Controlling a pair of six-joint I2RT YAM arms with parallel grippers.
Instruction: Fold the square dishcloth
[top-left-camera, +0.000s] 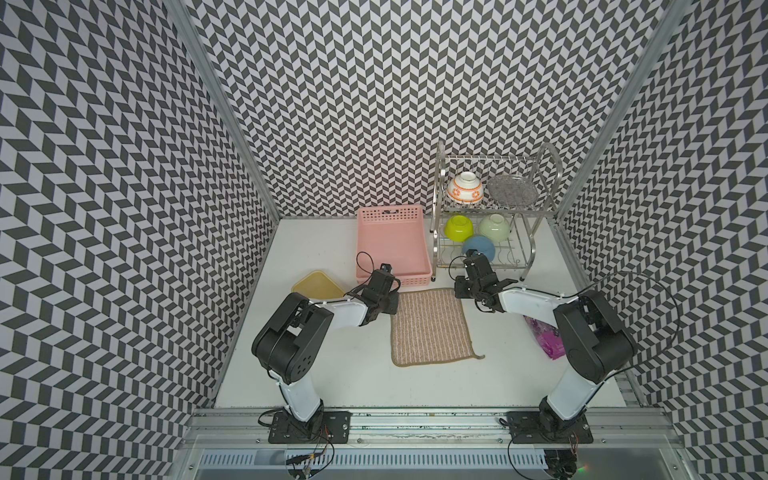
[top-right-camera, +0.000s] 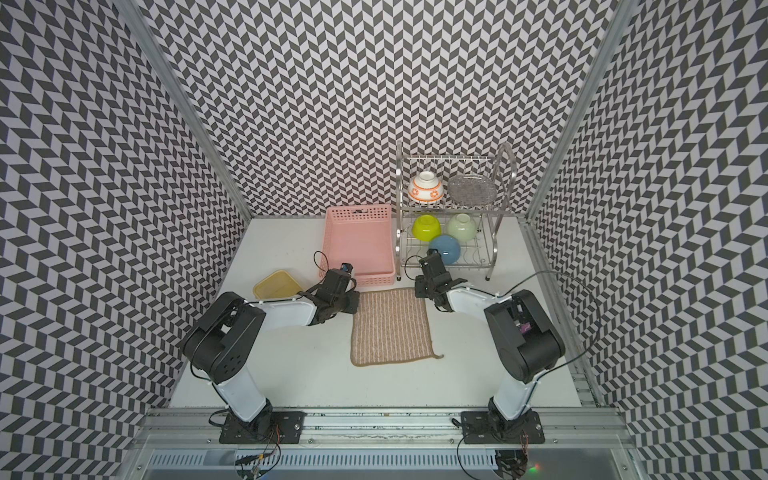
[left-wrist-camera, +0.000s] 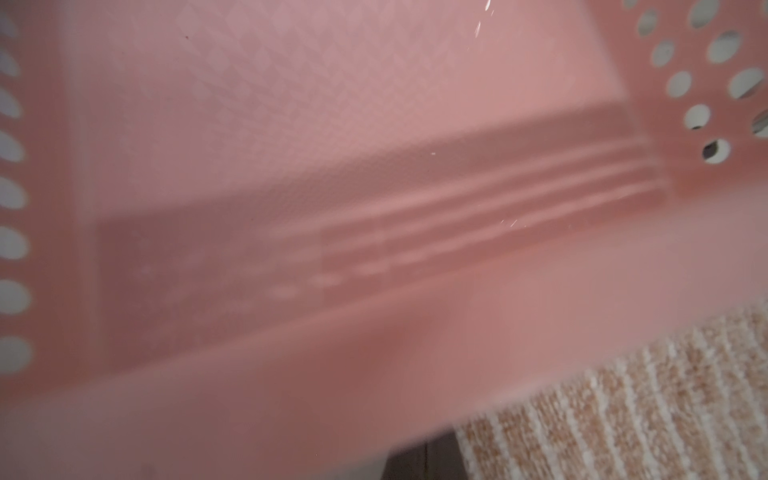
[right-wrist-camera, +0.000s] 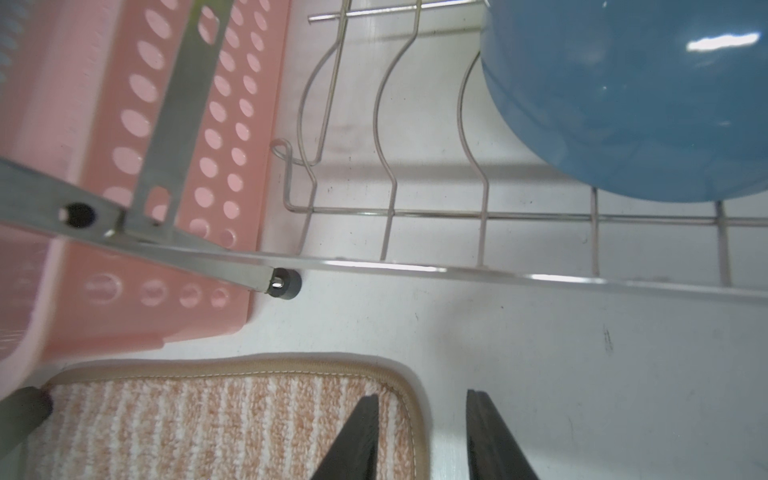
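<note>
The square dishcloth (top-left-camera: 432, 332), brown-and-white striped with a tan border and a hanging loop, lies flat in the middle of the table. My left gripper is at its far-left corner beside the pink basket's front wall, shut, with its tips largely hidden by the basket. My right gripper stands open at the cloth's far-right corner, one finger over the cloth's edge and the other over bare table, nothing held between them.
The pink basket (top-right-camera: 357, 244) is behind the cloth. A metal rack (top-right-camera: 491, 268) with bowls stands back right. A yellow container (top-right-camera: 273, 284) is at left, a purple bag (top-left-camera: 549, 340) at right. The table's front is clear.
</note>
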